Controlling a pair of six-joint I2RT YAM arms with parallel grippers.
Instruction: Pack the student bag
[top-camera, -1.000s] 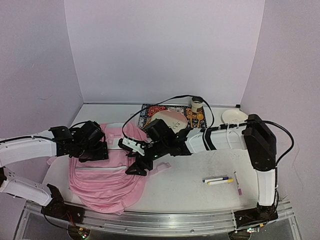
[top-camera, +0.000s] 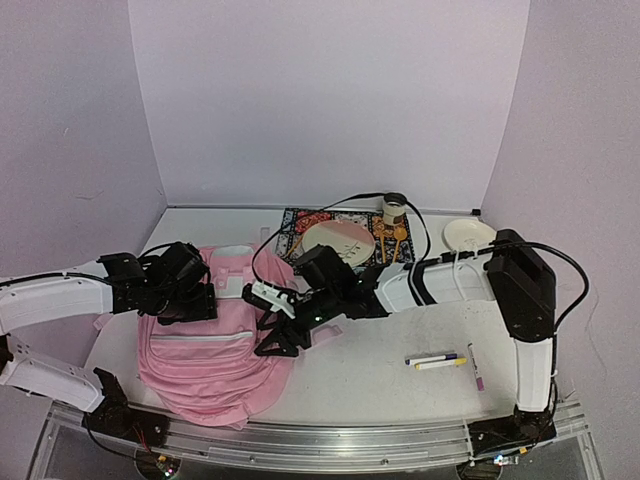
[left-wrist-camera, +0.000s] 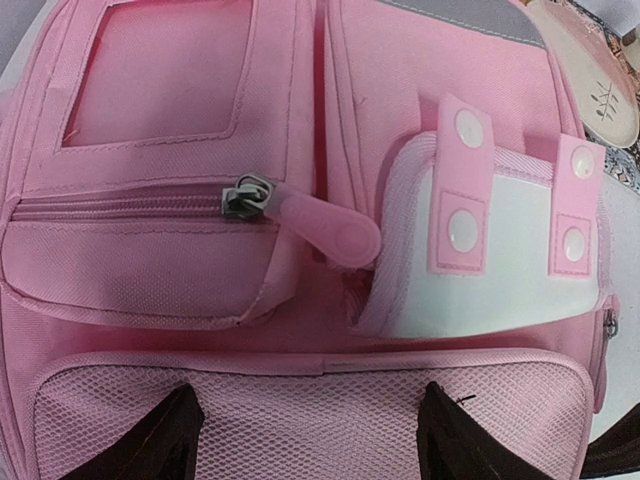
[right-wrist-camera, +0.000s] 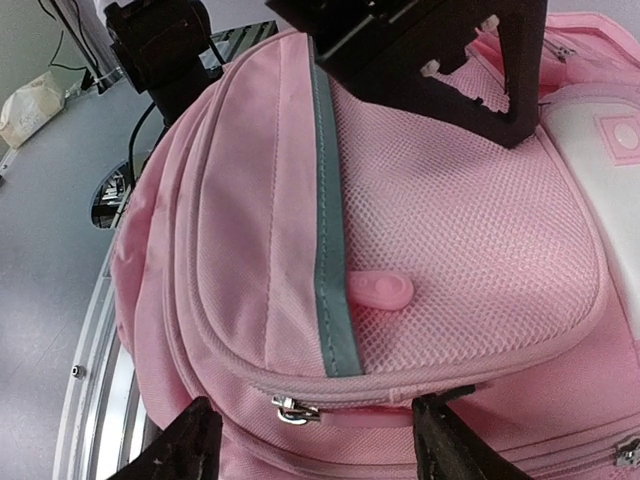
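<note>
A pink backpack (top-camera: 200, 385) lies flat on the left of the table, with a zipper line (top-camera: 200, 337) across its front. Over its upper left part hovers my left gripper, its fingers wide apart above the mesh of the front pocket and nothing held. My right gripper is at the bag's right side, also open. A zipper slider with a pink pull tab (right-wrist-camera: 365, 417) lies in front of the gap between its fingers; no grip on it shows. The left gripper's dark body (right-wrist-camera: 440, 70) crosses the top of the right wrist view.
Two markers (top-camera: 435, 364) and a pink pen (top-camera: 475, 367) lie at the table's right. Behind are a patterned mat (top-camera: 290, 240) with a round board (top-camera: 340, 240), a cup (top-camera: 394, 210) and a white plate (top-camera: 468, 235). The front middle is clear.
The right gripper has shifted slightly to the right and toward the front edge. The left arm and the bag look unmoved.
</note>
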